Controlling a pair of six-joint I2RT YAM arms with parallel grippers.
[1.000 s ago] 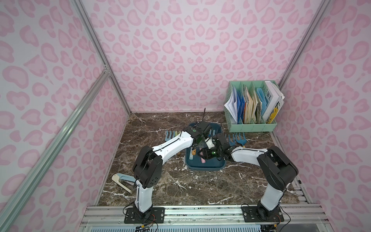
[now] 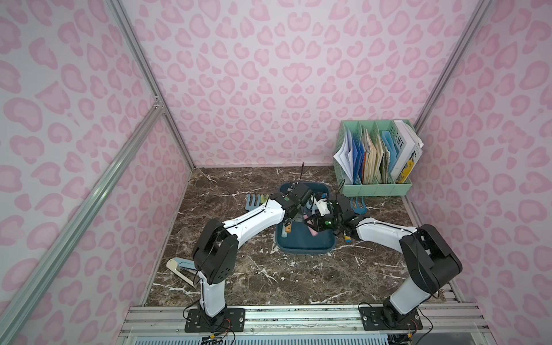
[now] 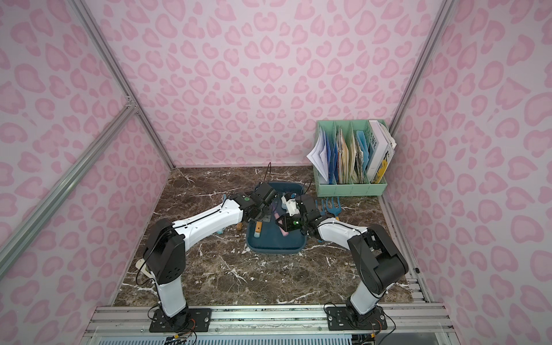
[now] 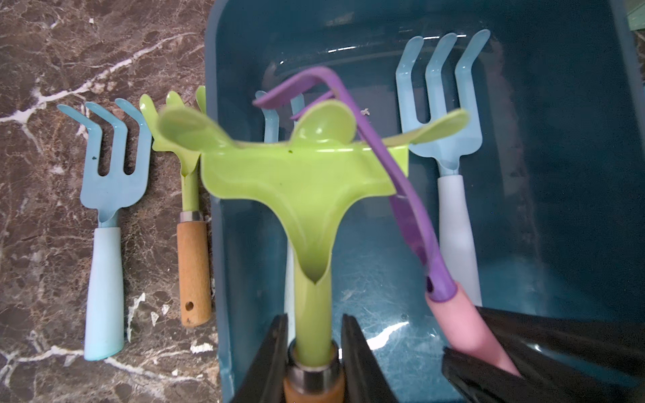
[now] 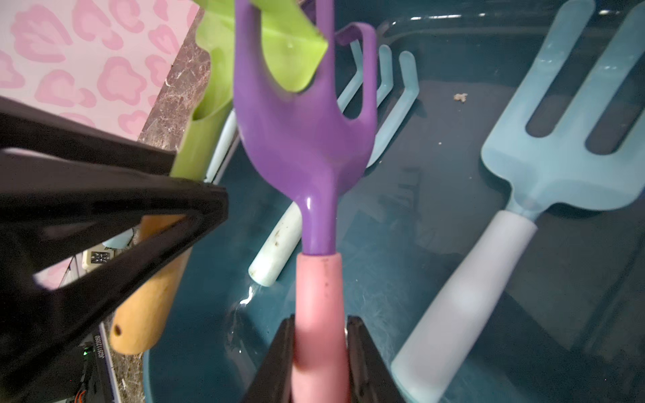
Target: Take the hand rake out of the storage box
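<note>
The blue storage box (image 2: pixel 304 244) sits mid-table with several hand rakes inside. My left gripper is shut on a green rake (image 4: pixel 302 188), held raised over the box's left side. My right gripper has its fingers around the pink handle of a purple rake (image 5: pixel 305 147), whose head overlaps the green one in both wrist views; whether they touch I cannot tell. Light blue rakes (image 5: pixel 557 168) with pale handles lie on the box floor. In the top views both grippers are over the box, largely hiding what they hold.
A light blue rake (image 4: pixel 114 188) and a green, wooden-handled rake (image 4: pixel 191 268) lie outside the box at left. A mint file holder (image 2: pixel 373 189) stands at back right. The front of the table is mostly clear.
My right arm has moved to the right and slightly up, the pink handle moving with it. My left arm has shifted only slightly.
</note>
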